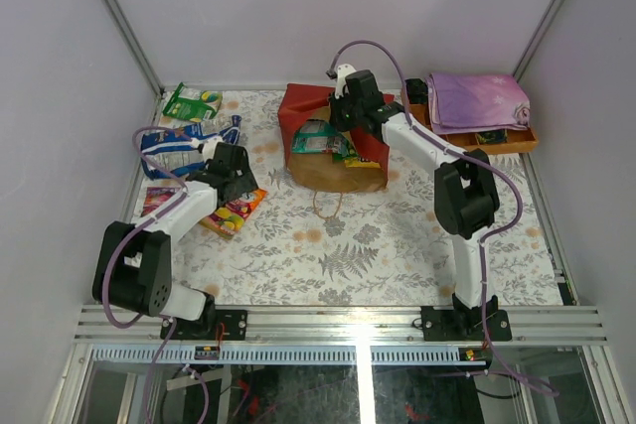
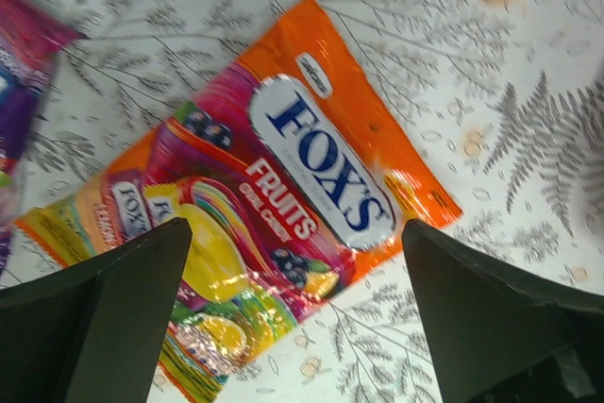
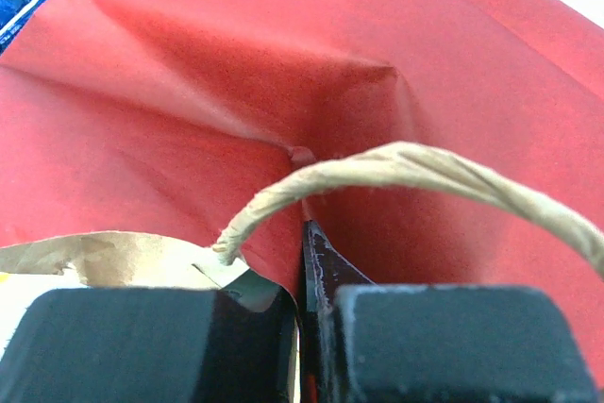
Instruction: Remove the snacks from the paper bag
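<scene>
A brown and red paper bag (image 1: 338, 174) lies open at the centre, with teal (image 1: 316, 136) and yellow-green snack packs inside. My right gripper (image 1: 340, 108) is shut on the bag's red rim; in the right wrist view the red paper (image 3: 142, 139) runs between its fingers, below a twisted handle (image 3: 415, 165). My left gripper stands open over an orange Fox's fruits bag (image 2: 283, 167) on the table, at the left in the top view.
Green (image 1: 189, 106), blue (image 1: 169, 154) and purple (image 1: 157, 196) packs lie at the left. A box (image 1: 517, 141) with folded purple cloth stands at the back right. The front middle of the table is clear.
</scene>
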